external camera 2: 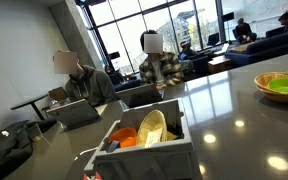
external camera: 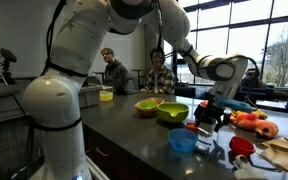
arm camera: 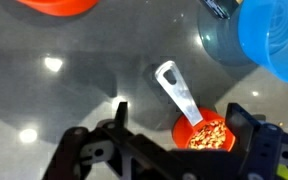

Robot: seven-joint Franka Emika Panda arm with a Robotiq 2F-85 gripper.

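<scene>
My gripper is open, its dark fingers apart at the bottom of the wrist view with nothing gripped. Between and beyond them lies a small red cup [arm camera: 210,136] holding orange-brown grains. A pale handle [arm camera: 174,88] with a hole at its end reaches over the cup's rim, like a scoop or spoon resting in it. In exterior view 1 the gripper [external camera: 213,118] hangs above the table, behind and right of the blue bowl [external camera: 182,140]. How far its tips are from the handle cannot be judged.
A red bowl [external camera: 242,146] stands to the right, near a wooden board [external camera: 284,155]. Green [external camera: 172,112] and orange bowls stand farther back, with plush toys [external camera: 256,123] at right. In exterior view 2 a grey bin [external camera 2: 159,153] holds several items. Open tabletop lies at left.
</scene>
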